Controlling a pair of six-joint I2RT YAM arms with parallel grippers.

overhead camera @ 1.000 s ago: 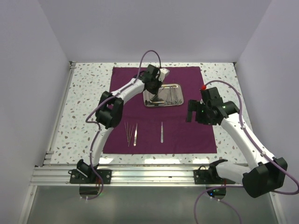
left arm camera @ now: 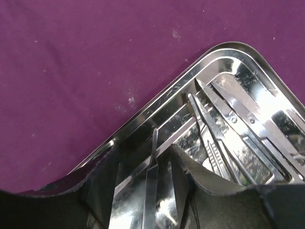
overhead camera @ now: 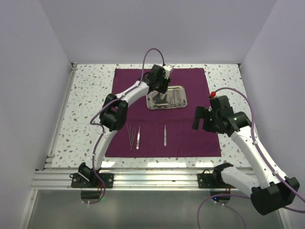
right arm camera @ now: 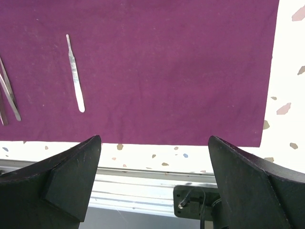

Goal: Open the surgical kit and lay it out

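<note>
The steel kit tray (overhead camera: 167, 107) lies on the purple cloth with scissors (left arm camera: 214, 138) and other instruments. My left gripper is open low over it, a slim steel instrument (left arm camera: 151, 191) between its spread fingers. My right gripper is open above the cloth's right part, nothing between its fingers. On the front of the cloth lie a handle-like instrument (overhead camera: 165, 135), another pale one (overhead camera: 138, 138) and several thin instruments (overhead camera: 131, 136).
The purple cloth (overhead camera: 190, 143) covers the middle of the speckled table (overhead camera: 81, 105). Its front right part is bare.
Over the last second the left arm has shifted slightly right over the tray. The right arm has moved a little toward the front right.
</note>
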